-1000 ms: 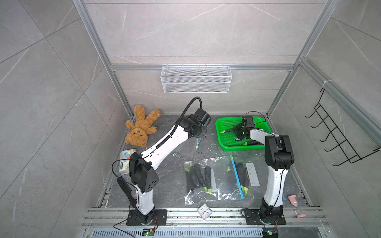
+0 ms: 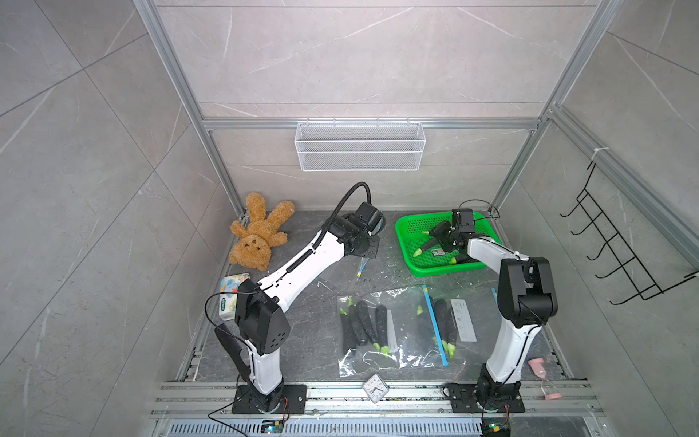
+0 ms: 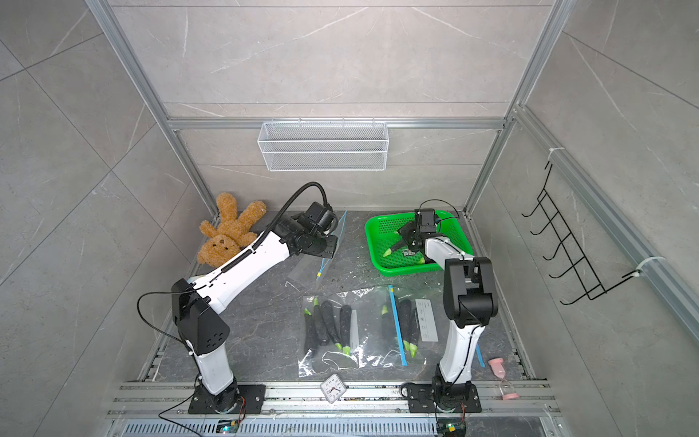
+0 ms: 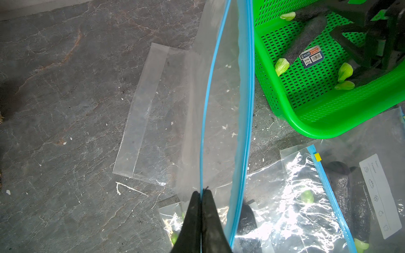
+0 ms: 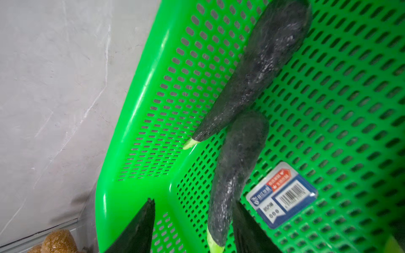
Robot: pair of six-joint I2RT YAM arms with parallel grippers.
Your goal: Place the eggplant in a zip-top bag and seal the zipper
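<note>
My left gripper is shut on the blue zipper edge of an upright, empty zip top bag (image 4: 219, 105), left of the green basket (image 2: 407, 266). My right gripper is open inside the basket, its fingers around the tip end of a dark eggplant (image 5: 236, 160), not closed on it. A second eggplant (image 5: 257, 63) lies along the basket wall, with a price label (image 5: 280, 194) nearby on the floor. Bagged eggplants (image 3: 346, 324) lie flat along the front of the counter.
A teddy bear (image 2: 258, 236) lies at the back left, a small clock (image 2: 376, 387) on the front rail, a pink hourglass (image 2: 542, 375) at the front right. A black hook rack (image 2: 619, 255) hangs on the right wall.
The right arm has shifted rightward inside the basket. The left arm has settled very slightly lower.
</note>
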